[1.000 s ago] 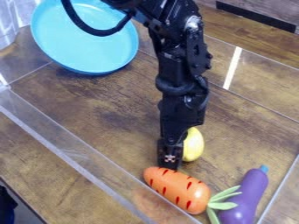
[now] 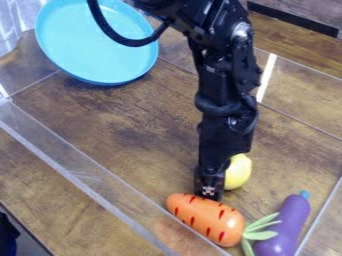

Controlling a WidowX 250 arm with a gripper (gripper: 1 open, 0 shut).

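Note:
My black gripper (image 2: 210, 185) reaches down to the wooden surface just above an orange toy carrot (image 2: 201, 215) with green leaves. A yellow toy (image 2: 238, 172), partly hidden behind the gripper, sits right beside it. A purple toy eggplant (image 2: 282, 228) lies right of the carrot. The gripper is open as far as the dark, low fingertips show; whether they touch the yellow toy is unclear.
A light blue plate (image 2: 87, 50) rests at the back left. Clear low walls edge the left and front of the wooden area (image 2: 114, 130), whose middle left is free.
The arm and gripper have shifted slightly to the right, and the yellow toy appears a little further right as well.

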